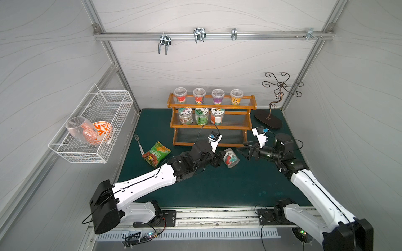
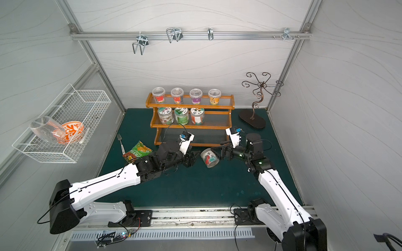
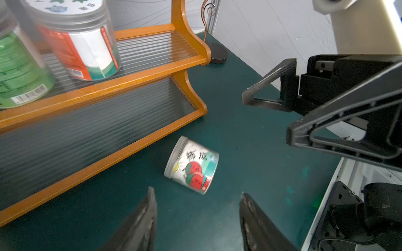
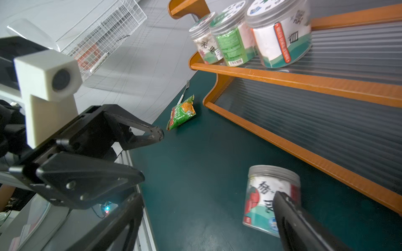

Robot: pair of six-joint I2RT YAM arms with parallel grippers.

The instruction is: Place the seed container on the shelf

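The seed container (image 1: 231, 158), a clear jar with a grey lid and a strawberry-coloured label, lies tipped over on the dark green table, just in front of the wooden shelf (image 1: 251, 113). My left gripper (image 1: 221, 157) is left of it, and in the left wrist view its fingers (image 3: 146, 213) stand apart with the container (image 3: 192, 164) beyond their tips. To the right, my right gripper (image 1: 244, 152) is open; in the right wrist view one finger (image 4: 293, 221) overlaps part of the container (image 4: 268, 188). Neither gripper visibly holds it.
Three similar jars (image 1: 201, 116) stand on the middle tier, with free room at its right; several clear cups (image 1: 217, 96) line the top tier. The bottom tier looks empty. A chip bag (image 1: 156, 154) and a fork (image 1: 139, 144) lie left. A metal stand (image 1: 268, 119) is at the back right.
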